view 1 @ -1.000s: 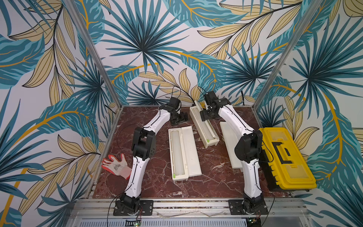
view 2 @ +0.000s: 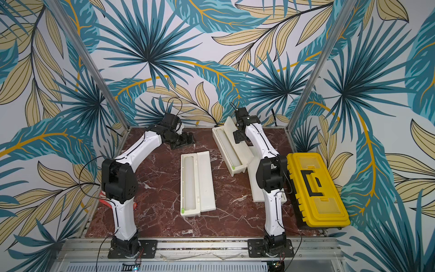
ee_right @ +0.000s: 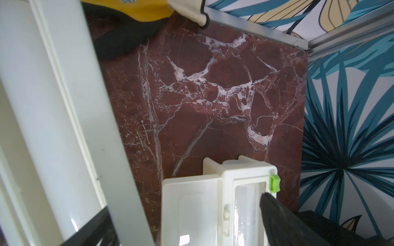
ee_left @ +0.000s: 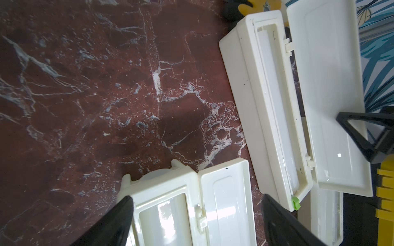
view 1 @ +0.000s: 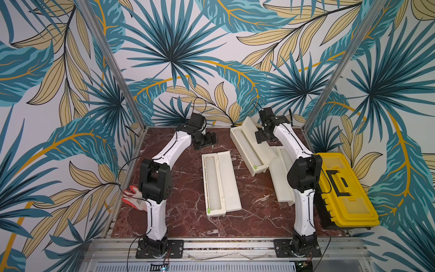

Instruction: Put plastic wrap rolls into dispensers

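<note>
Three white dispensers lie on the table: a middle one (view 1: 213, 181) open flat, with a pale roll (view 2: 190, 179) inside; a back one (view 1: 244, 149) with raised lid (ee_left: 324, 82), also holding a roll (ee_left: 279, 106); a right one (view 1: 281, 181), partly under the right arm. My left gripper (view 1: 204, 140) is open above the table behind the middle dispenser, with nothing visible between its fingers. My right gripper (view 1: 262, 135) is open at the back dispenser, whose white edge runs close by one finger in the right wrist view.
A yellow toolbox (view 1: 349, 190) takes up the right side. A red-and-white glove (view 1: 133, 197) lies at the left edge, partly behind the left arm. The back left of the marble table is clear.
My left gripper has moved leftward. My right gripper has moved back and right from a second ago, and the back dispenser has shifted slightly rightward with it.
</note>
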